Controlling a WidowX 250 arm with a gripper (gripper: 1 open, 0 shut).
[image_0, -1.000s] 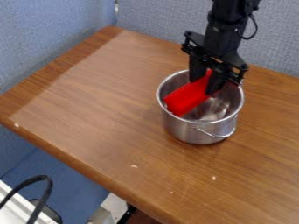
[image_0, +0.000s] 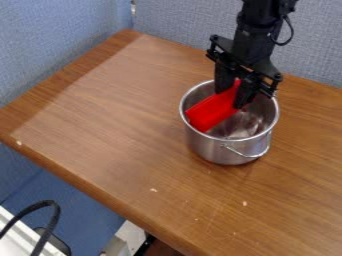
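A steel pot (image_0: 230, 146) with a wire handle stands on the wooden table toward the right. Inside it a red object (image_0: 213, 108) leans against the left wall, tilted up toward the back. My black gripper (image_0: 241, 84) reaches down over the pot's back rim, at the red object's upper end. I cannot see clearly how its fingers stand or whether they grip the object.
The table (image_0: 100, 120) is bare to the left and in front of the pot. Blue-grey partitions border the back and left. A white item with a black cable (image_0: 50, 225) sits off the table at lower left.
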